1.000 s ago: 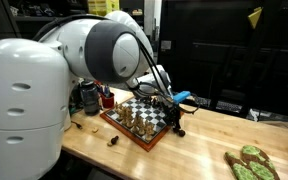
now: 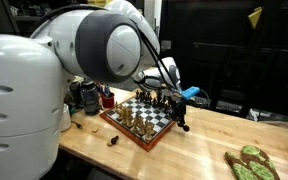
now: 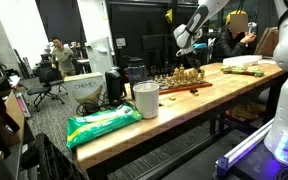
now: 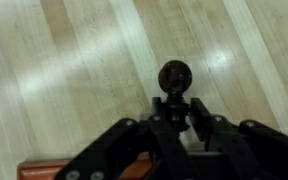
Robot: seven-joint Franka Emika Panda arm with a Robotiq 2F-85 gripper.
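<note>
A dark brown chess piece point(image 4: 175, 76) shows in the wrist view, its round end facing the camera. My gripper is shut on its narrower part, just outside the red-brown edge of the chessboard point(image 4: 42, 171). In exterior view 1 the same piece point(image 2: 186, 128) appears as a small dark spot at the tip of the gripper point(image 2: 180, 123), right of the board. Whether it touches the table is hard to tell. The chessboard point(image 2: 125, 117) carries several light pieces point(image 2: 138, 127) on its near side and dark ones towards the back.
A small dark piece point(image 2: 113, 141) lies on the table left of the board. A red cup point(image 2: 108, 101) stands behind it. On the right is a green-brown patterned item point(image 2: 250, 164). Bare wood lies right of the board.
My gripper and the dark piece at its tip have shifted slightly up and to the right in exterior view 1. The upper arm has swung a little too. The board looks unchanged.
</note>
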